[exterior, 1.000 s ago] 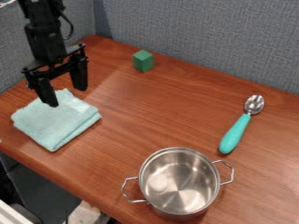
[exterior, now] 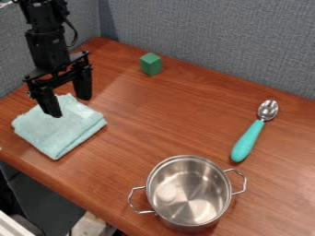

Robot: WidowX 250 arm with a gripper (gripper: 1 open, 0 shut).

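Note:
My black gripper point(exterior: 65, 101) is at the upper left, its two fingers spread wide apart, one over the folded pale cloth and the other just beyond it to the right. Nothing shows between them. The pale blue-green cloth point(exterior: 62, 131) lies on the wooden table point(exterior: 160, 101) near its left edge, beneath the gripper. Whether a fingertip touches the cloth I cannot tell.
A green block point(exterior: 151, 64) sits at the back. A spoon with a teal handle point(exterior: 248, 138) lies on the right. A steel pot point(exterior: 187, 191) with two handles stands at the front right. The table's middle is clear.
The gripper and arm have shifted very slightly downward. The cloth and the other objects have not moved.

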